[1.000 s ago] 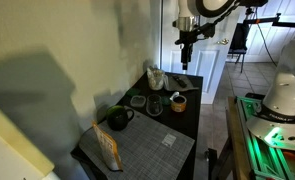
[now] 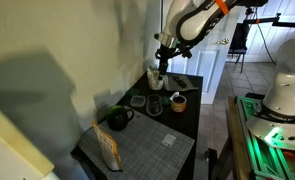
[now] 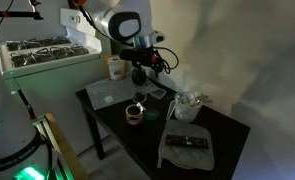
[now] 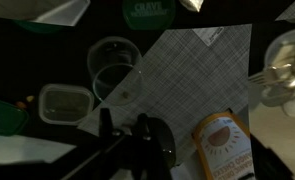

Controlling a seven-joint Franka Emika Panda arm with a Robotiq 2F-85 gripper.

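My gripper (image 2: 163, 66) hangs open above the far part of the dark table, with nothing held. In the wrist view its dark fingers show dimly at the bottom. A black mug (image 2: 120, 117) stands near the wall, and an orange-and-white bag (image 2: 108, 148) is close by. From the wrist, the mug (image 4: 160, 137) and the bag (image 4: 225, 143) appear below the gripper. Clear containers (image 4: 115, 62) lie further up in that view. A brown cup (image 2: 179, 103) sits toward the table's right side.
A grey mat (image 2: 157, 146) covers part of the near table. A crumpled pale bag (image 3: 187, 106) and a tray (image 3: 199, 155) bearing a dark object stand at the other end. A stove (image 3: 47, 50) is behind.
In exterior view 1 the arm has swung left toward the wall, and the gripper now sits slightly lower. The objects on the table look unmoved.
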